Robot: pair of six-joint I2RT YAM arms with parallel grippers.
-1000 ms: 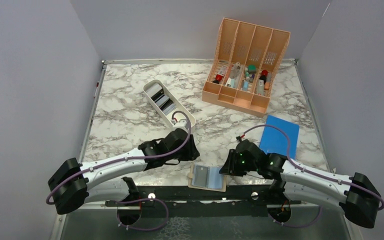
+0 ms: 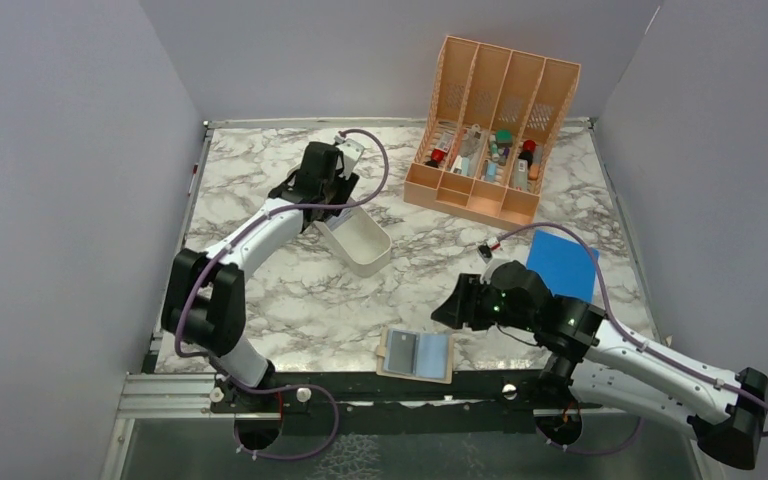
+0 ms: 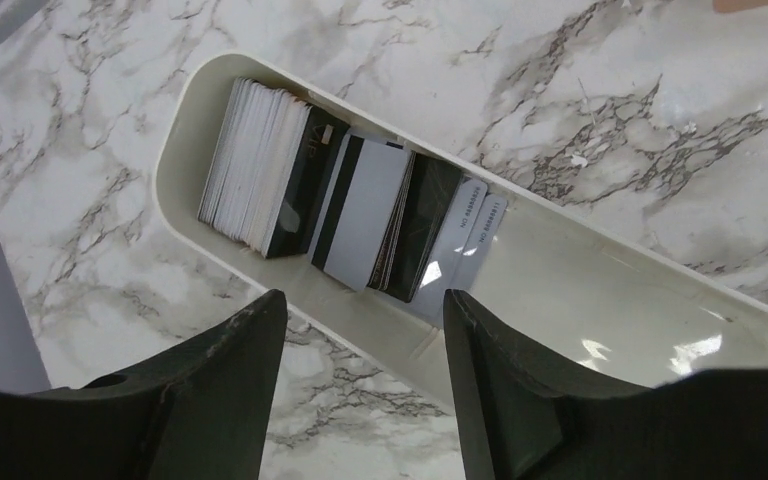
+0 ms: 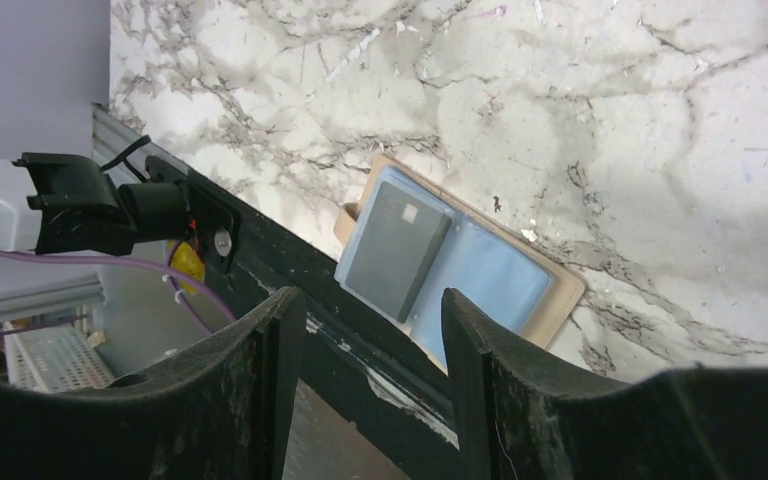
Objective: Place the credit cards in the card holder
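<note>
A long white tray (image 2: 374, 262) lies at the back left of the table. In the left wrist view, credit cards (image 3: 365, 210) lean in a row at one end of it, with a thick white stack (image 3: 252, 160) behind them; the tray's other end is bare. My left gripper is over the tray, its fingers apart with nothing between them. At the front edge the card holder (image 4: 395, 250) lies spread open, a grey half beside a clear bluish half. My right gripper stands open and empty, up and to the right of the holder in the top view.
A wooden organizer (image 2: 465, 193) with several small items stands at the back right. Near the right arm lies a blue sheet (image 2: 563, 264). Bare marble fills the middle of the table.
My left arm has swung from near the card holder to the back left, over the tray, now covering its card end in the top view. The right gripper has shifted slightly away from the holder.
</note>
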